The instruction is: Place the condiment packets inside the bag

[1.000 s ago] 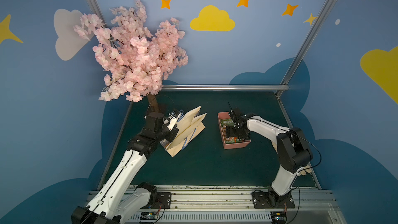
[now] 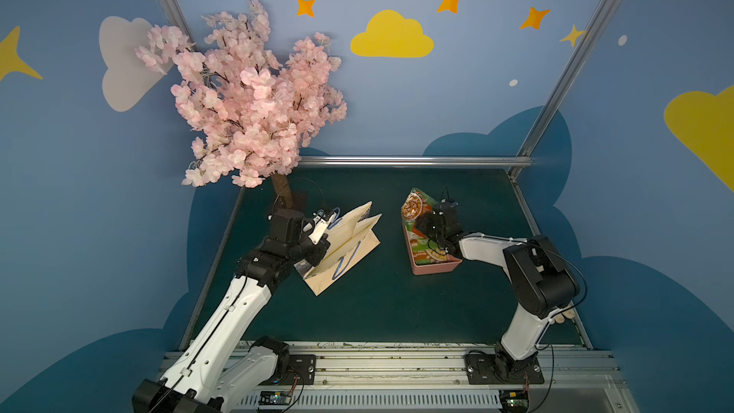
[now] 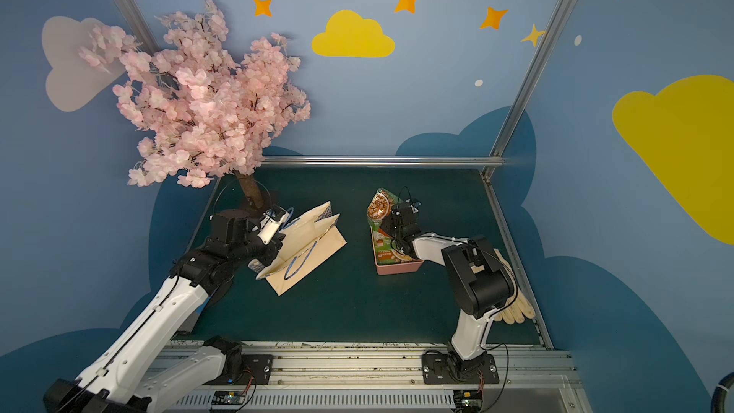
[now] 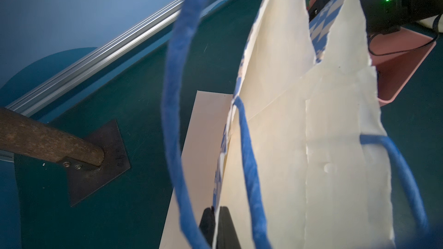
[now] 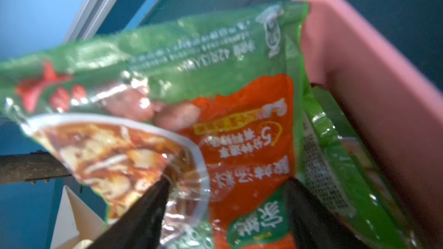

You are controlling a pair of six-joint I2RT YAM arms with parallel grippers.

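The paper bag (image 2: 348, 260) stands opened out at centre left, with blue handles. My left gripper is shut on its side wall, the thin paper edge running between the fingers. At centre right, several condiment packets (image 5: 332, 170) lie in the pink box (image 2: 437, 267). A green and red packet (image 5: 249, 133) with a food picture rises past the box's far rim in the top left view. My right gripper is over the box, its fingertips spread apart before this packet's face. Whether they touch it cannot be made out.
A blossom tree (image 2: 252, 99) stands behind the bag, its base plate on the table. Pale gloves (image 3: 513, 298) lie at the right edge. Bare green table (image 2: 390, 298) separates bag and box.
The right gripper has shifted slightly within the box area, and a packet now sticks up beyond its far rim. The bag has moved a little; the left arm is nearly still.
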